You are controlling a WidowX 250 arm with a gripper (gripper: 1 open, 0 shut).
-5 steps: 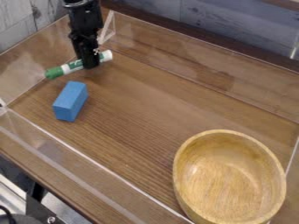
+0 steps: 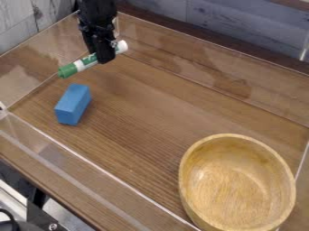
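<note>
My black gripper (image 2: 99,49) is at the upper left, shut on a white and green marker with a green cap at its lower-left end, held tilted. Its fingers hide part of the marker. A blue block (image 2: 74,105) lies on the wooden surface below it.
An empty round tan bowl (image 2: 237,179) stands at the lower right. The wooden surface (image 2: 169,99) is clear in the middle and upper right. Raised edges border it at the left and back.
My gripper and the marker have moved slightly right and up in the view. The blue block and bowl are unmoved.
</note>
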